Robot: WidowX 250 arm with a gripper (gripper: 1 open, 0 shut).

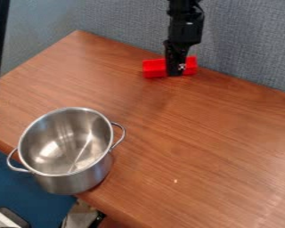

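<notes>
A red bar-shaped block (155, 69) lies on the wooden table near the back wall. The black gripper (176, 68) reaches down from above onto its middle, covering part of it, so the block shows on either side. Whether anything is between the fingers is hidden.
A steel pot (64, 151) with two handles stands at the table's front left edge. The wooden table (205, 151) is bare to the right and at the back left. A grey padded wall (249, 49) runs along the back.
</notes>
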